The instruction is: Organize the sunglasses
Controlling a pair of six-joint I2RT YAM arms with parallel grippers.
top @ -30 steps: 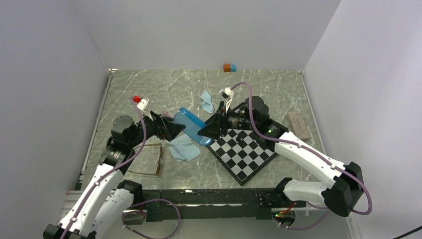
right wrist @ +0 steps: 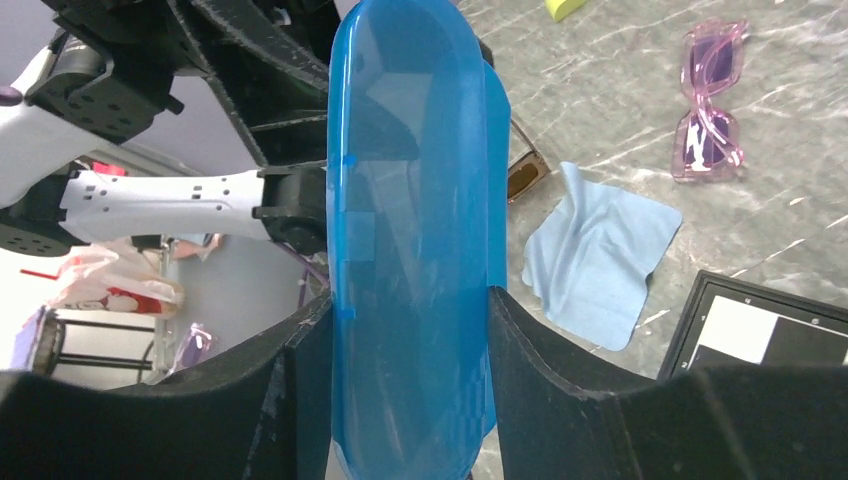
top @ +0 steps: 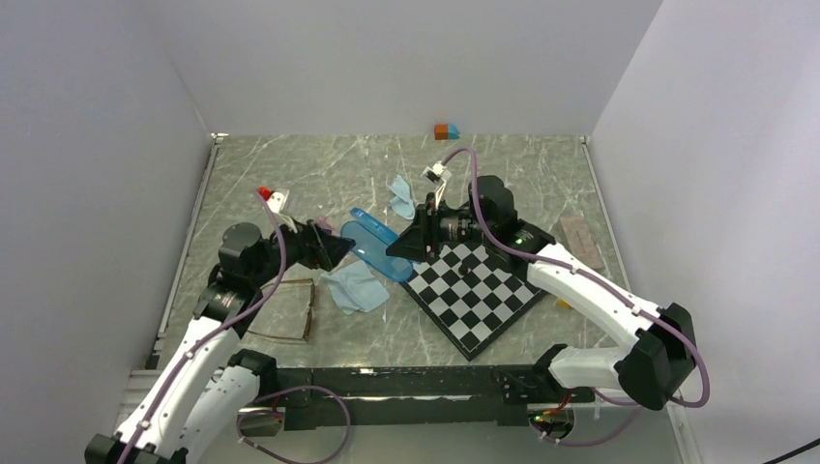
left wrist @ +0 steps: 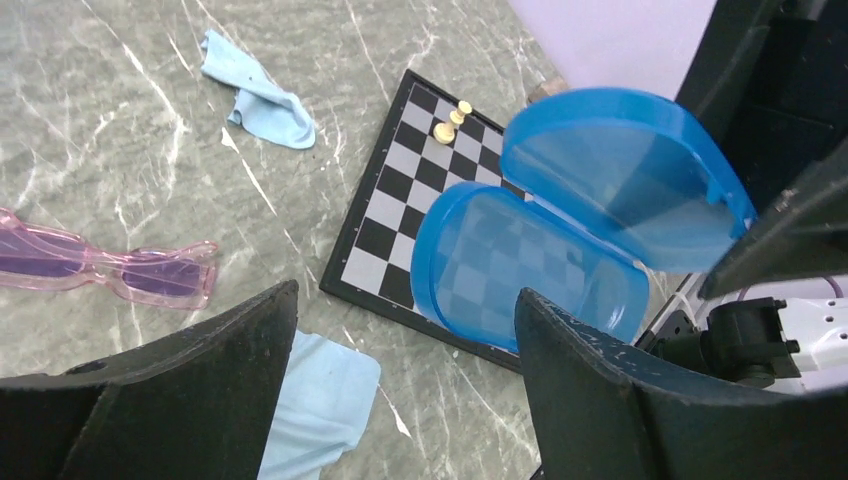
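An open blue glasses case [top: 377, 246] is held aloft over the chessboard's left part by my right gripper, whose fingers close on it. My left gripper stands open to the left of the case, nothing between its fingers, with the case's hinged lid and tray facing it. Pink sunglasses [left wrist: 120, 270] lie on the marble table, clear in both wrist views and mostly hidden in the top view. A brown pair [right wrist: 525, 172] shows partly behind the case. Light blue cloths [top: 355, 288] lie on the table.
A chessboard [top: 474, 304] with a few small pieces takes the middle right. A wooden block [top: 580, 242] lies at the right, a small orange and blue object [top: 447, 131] at the back, the brown sunglasses, arms open, at front left. The back of the table is largely clear.
My left gripper moved slightly left. My right arm rose slightly in the view, with the case still held.
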